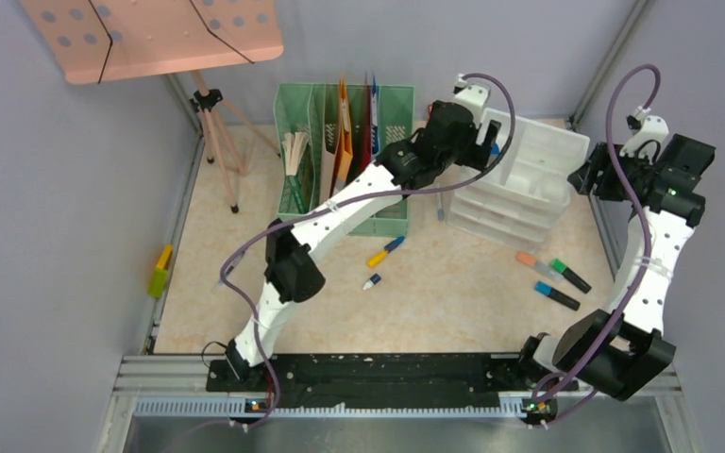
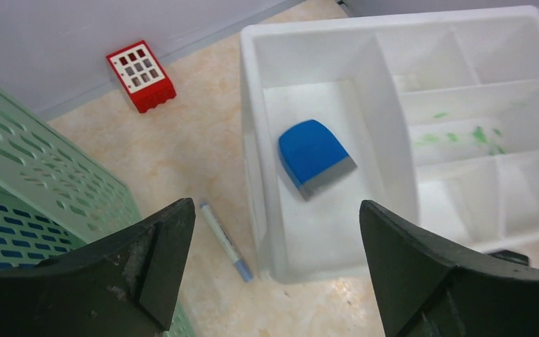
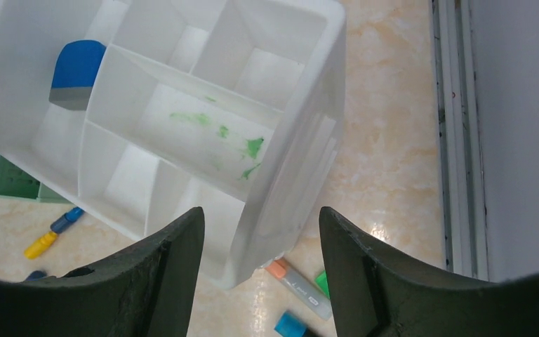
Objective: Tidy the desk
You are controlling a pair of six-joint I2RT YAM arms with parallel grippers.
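A white compartmented organizer (image 1: 510, 212) stands at the back right of the desk. In its large left compartment lies a blue and grey eraser-like block (image 2: 314, 156). My left gripper is open above the organizer's left side, nothing between its fingers. Off the organizer's right end, my right gripper is part open and empty, the organizer's near corner showing between its fingers from above. Orange (image 1: 538, 265), green (image 1: 570, 275) and blue (image 1: 557, 295) markers lie in front of the organizer. A blue and yellow pen (image 1: 386, 251) and a small dark-capped tube (image 1: 371, 281) lie mid-desk.
A green file holder (image 1: 293, 104) with folders and sticks stands at the back centre. Between it and the organizer lies a thin pen (image 2: 226, 241); a red box (image 2: 141, 76) sits behind. A pink tripod stand (image 1: 215, 142) is at left. The front middle is clear.
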